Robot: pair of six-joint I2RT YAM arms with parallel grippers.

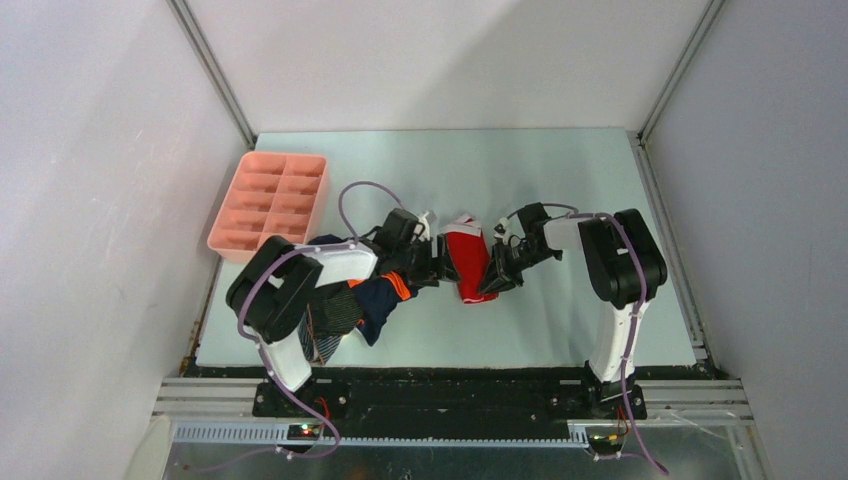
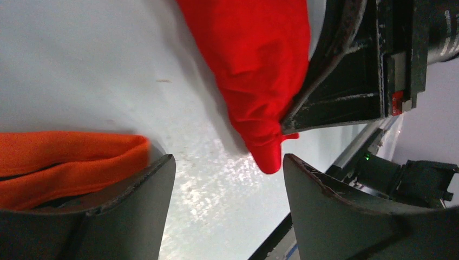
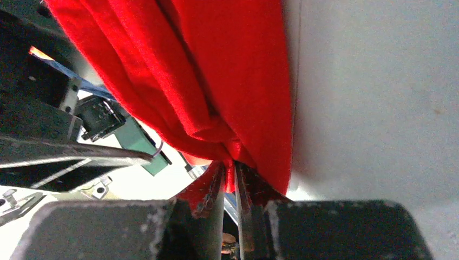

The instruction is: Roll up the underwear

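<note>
The red underwear (image 1: 470, 262) with a white waistband lies as a folded strip between my two grippers at mid-table. My left gripper is open, its fingers well apart, with one narrow red corner of the underwear (image 2: 265, 149) reaching toward the gap beside the right fingertip. In the right wrist view my right gripper has its fingers close together, with a thin red fold of the underwear (image 3: 260, 97) pinched between them. From the left wrist view, that right gripper's dark finger (image 2: 335, 103) presses against the cloth's edge.
A pink divided tray (image 1: 270, 200) stands at the back left. Dark and orange clothes (image 1: 375, 300) are heaped under and in front of the left arm. Bare table (image 1: 560, 330) lies to the right and front.
</note>
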